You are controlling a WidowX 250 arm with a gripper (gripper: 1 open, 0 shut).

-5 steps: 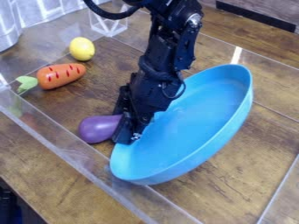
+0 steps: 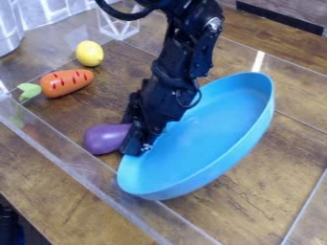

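The black gripper (image 2: pixel 141 129) reaches down at the centre of the camera view, low beside the left rim of a blue oval dish (image 2: pixel 205 144). A purple eggplant (image 2: pixel 105 140) lies at its fingertips, partly hidden by them. The gripper looks shut on the eggplant, though the fingertips are hard to make out against it.
An orange carrot (image 2: pixel 69 82) with a pale green top lies at the left, and a yellow lemon (image 2: pixel 90 53) behind it. Clear barrier strips run along the left and back. Bare wooden surface shows at the right and lower left.
The blue dish has shifted slightly left, and the gripper and eggplant with it. The carrot and lemon are unmoved.
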